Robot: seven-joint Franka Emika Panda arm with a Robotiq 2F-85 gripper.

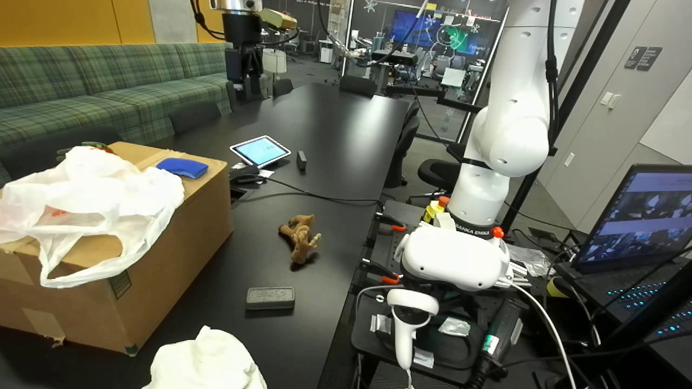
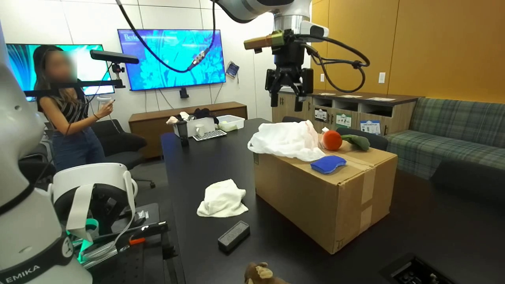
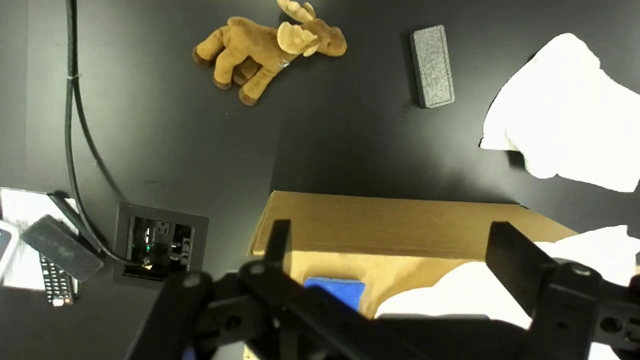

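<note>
High over the table, my gripper [image 2: 287, 105] stands open, nothing between its fingers. In the wrist view its black fingers [image 3: 510, 264] are wide apart above the near edge of the cardboard box [image 3: 384, 225]. On top of that box lie a blue sponge [image 2: 328, 164], a white plastic bag [image 2: 286, 141], a red round thing [image 2: 331, 140] and something green [image 2: 357, 142]. A brown moose plush [image 3: 258, 51], a dark grey eraser [image 3: 433, 66] and a crumpled white cloth [image 3: 558, 114] rest on the bare table beside the box.
A tablet [image 1: 260, 151], a small dark block [image 1: 301, 161] and cables lie farther along the black table [image 1: 331, 123]. An outlet well [image 3: 160, 243] is sunk into its top. A headset [image 1: 454, 256] sits by the arm's base. The table's far stretch in exterior view 2 holds a white bin, a keyboard and other things.
</note>
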